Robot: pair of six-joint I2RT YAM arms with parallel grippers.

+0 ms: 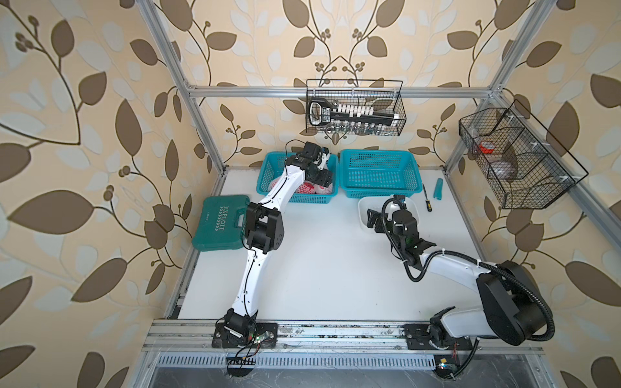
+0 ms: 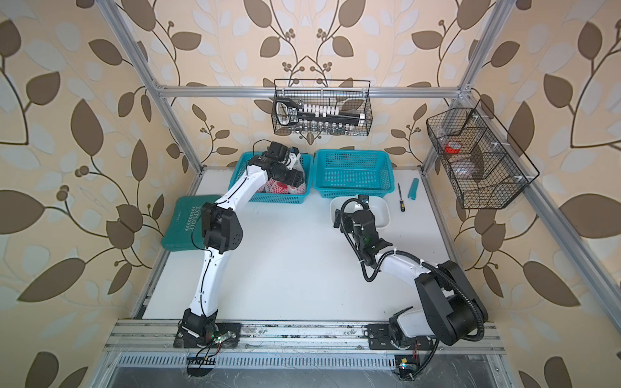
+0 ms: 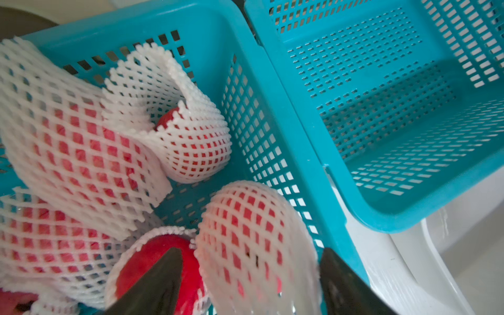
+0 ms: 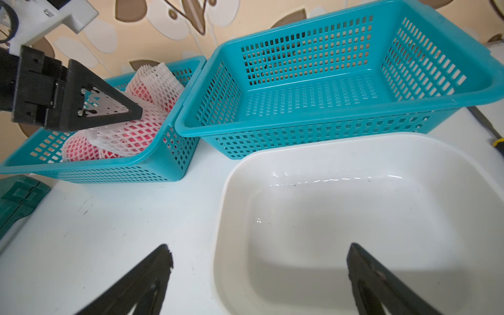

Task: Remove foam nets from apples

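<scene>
Several apples in white foam nets lie in the left teal basket (image 3: 294, 152). In the left wrist view my left gripper is part open, its blurred fingers on either side of a netted apple (image 3: 252, 231); whether they touch it I cannot tell. Left of that, a red apple (image 3: 157, 262) shows through the mouth of its net. Other netted apples (image 3: 78, 141) fill the basket's left side, one in a loose, gaping net (image 3: 189, 131). Over the white tub (image 4: 336, 210), my right gripper stands open with nothing between its fingers.
An empty teal basket (image 4: 309, 94) adjoins the full one. The green case (image 1: 220, 223) lies at the table's left, and a screwdriver (image 1: 427, 199) and a teal tool (image 1: 438, 188) at the right. The front middle of the table is clear.
</scene>
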